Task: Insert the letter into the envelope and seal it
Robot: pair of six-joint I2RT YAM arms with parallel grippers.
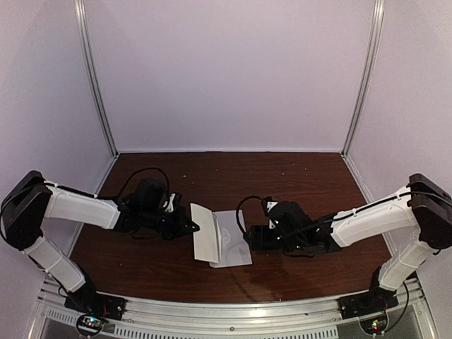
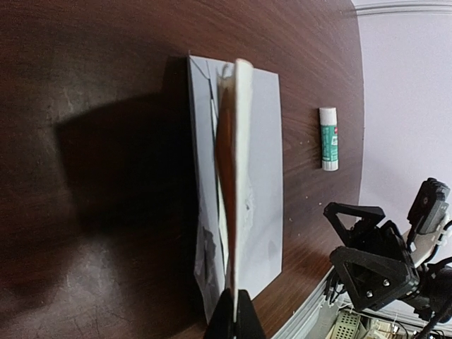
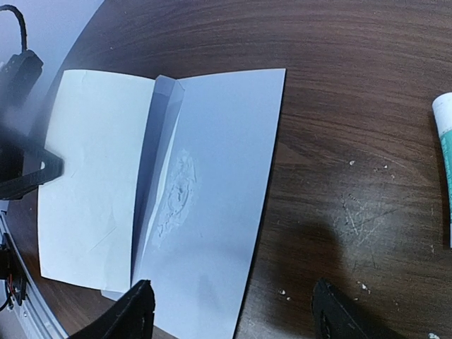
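Observation:
My left gripper (image 1: 191, 227) is shut on the edge of the white folded letter (image 1: 205, 234), which stands raised over the left part of the envelope (image 1: 234, 236). In the left wrist view the letter (image 2: 240, 141) appears edge-on, rising from between the fingertips. The envelope (image 3: 219, 176) lies on the table with a crease along its left side and a wrinkled patch. My right gripper hangs right of the envelope, its fingers apart with nothing visible between them.
A glue stick lies on the wooden table (image 1: 233, 176) beyond the envelope, partly in the right wrist view (image 3: 445, 162). The back of the table is clear; walls surround it.

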